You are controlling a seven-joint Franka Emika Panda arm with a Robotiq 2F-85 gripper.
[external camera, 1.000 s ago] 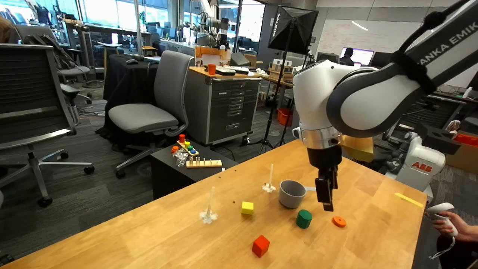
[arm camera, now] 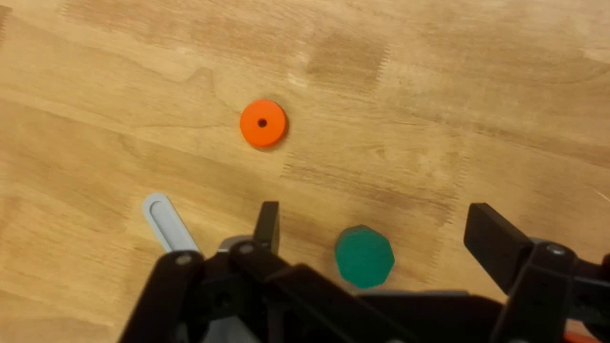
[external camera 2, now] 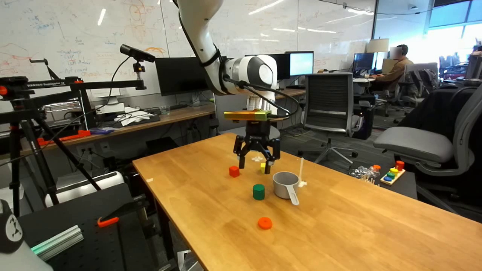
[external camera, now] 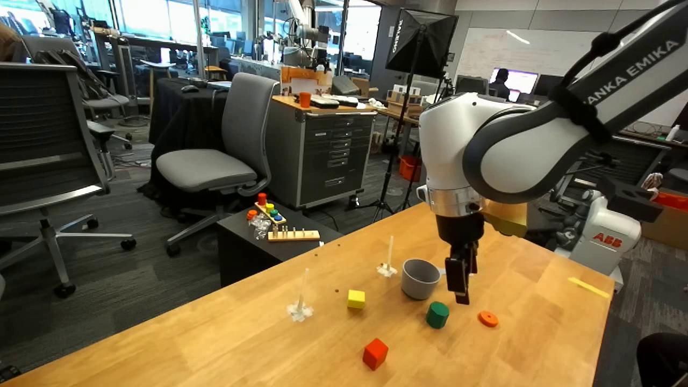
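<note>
Between the spread fingers of my open gripper, the wrist view shows a green block [arm camera: 364, 257] down on the table. Nothing is held, and the exterior views show the gripper [external camera 2: 255, 166] hanging above the tabletop. Beside the green block [external camera: 437, 315] stands a grey cup with a handle [external camera: 420, 279]. An orange disc with a centre hole [arm camera: 263, 123] lies flat, clear of the fingers. A red cube [external camera 2: 234, 171] and a yellow block [external camera: 356, 299] rest farther along the table. In the wrist view my gripper hides most of the cup.
Two thin upright pegs, one near the cup [external camera: 389, 255] and another near the yellow block [external camera: 301, 296], rise from the table. Bare wood [external camera 2: 361, 212] stretches widely beyond the cup. A dark side stand [external camera: 248, 258] holds peg toys off the table.
My gripper has shifted slightly left in exterior view 1 and remains above the table. The blocks, disc and cup have stayed put. A hand with a controller has left the right edge.
</note>
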